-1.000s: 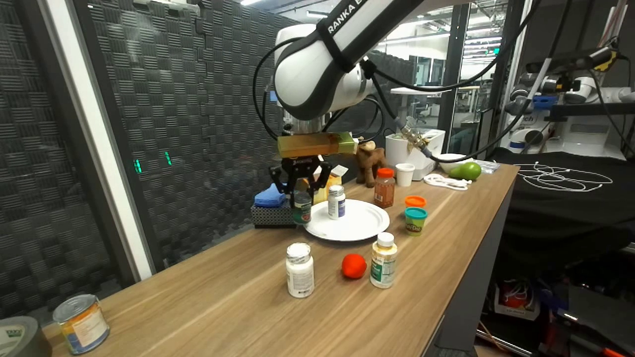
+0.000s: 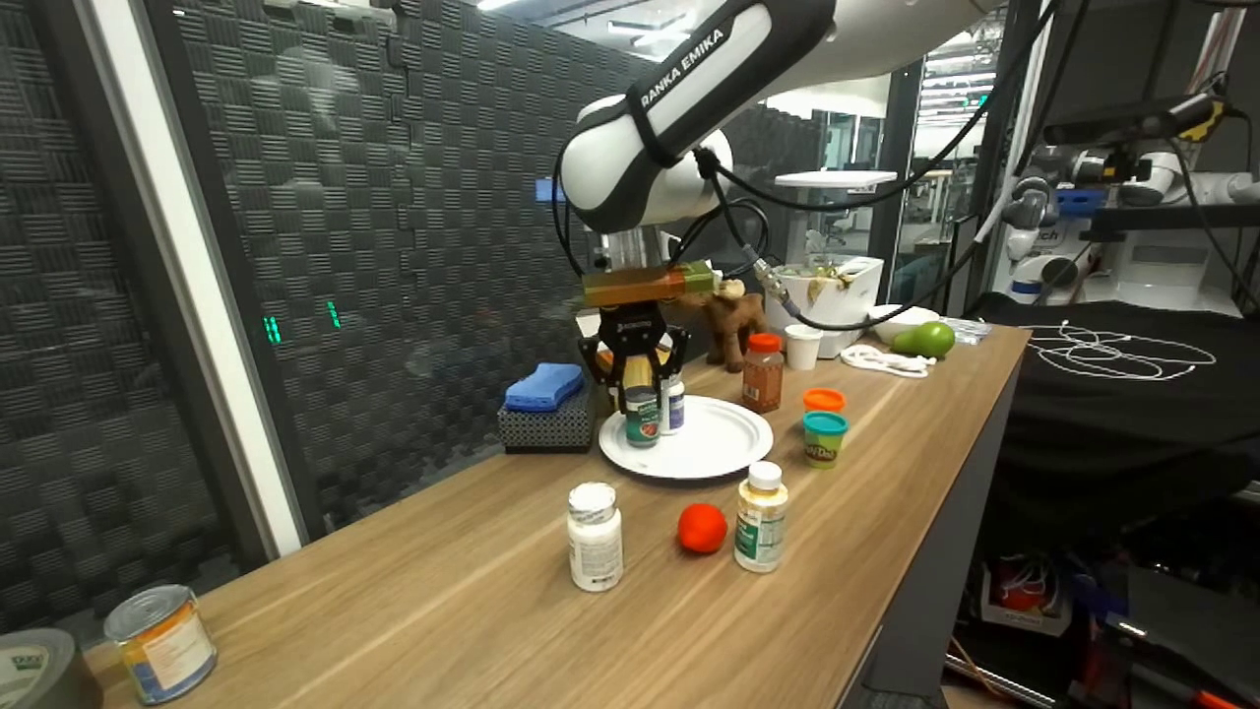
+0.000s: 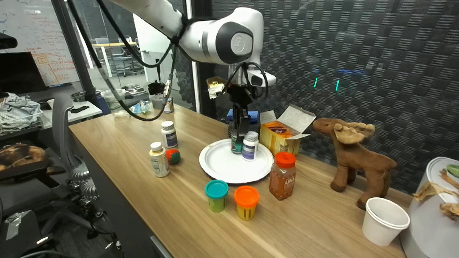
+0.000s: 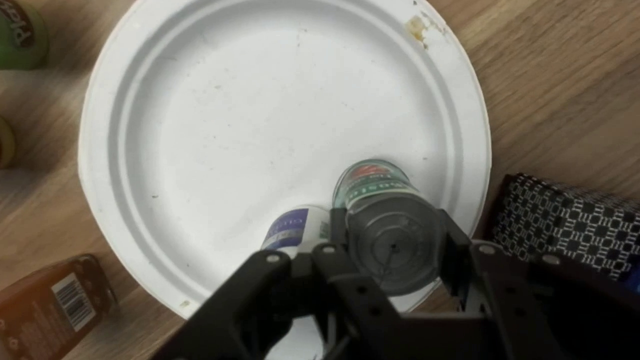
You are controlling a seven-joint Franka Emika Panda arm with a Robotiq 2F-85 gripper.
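My gripper is shut on a green-labelled bottle with a dark cap [image 4: 384,186], one finger on either side of the cap. In exterior view 1 the green-labelled bottle [image 2: 643,419] hangs upright over, or rests on, the far left part of the white plate [image 2: 721,439]; which of the two I cannot tell. Close beside it on the plate stands a white bottle with a purple label [image 3: 250,146]. In the wrist view my fingers partly cover that white bottle [image 4: 297,228].
A patterned box [image 2: 545,426] with a blue cloth [image 2: 545,388] borders the plate. An orange-capped jar [image 3: 282,176] and two Play-Doh tubs [image 3: 216,195] stand near it. A white bottle [image 2: 596,538], a red ball [image 2: 702,528] and a white-capped bottle [image 2: 762,518] stand in front.
My gripper has moved right in exterior view 1, carrying the green-labelled bottle from the plate's left edge to over the plate, next to the white bottle.
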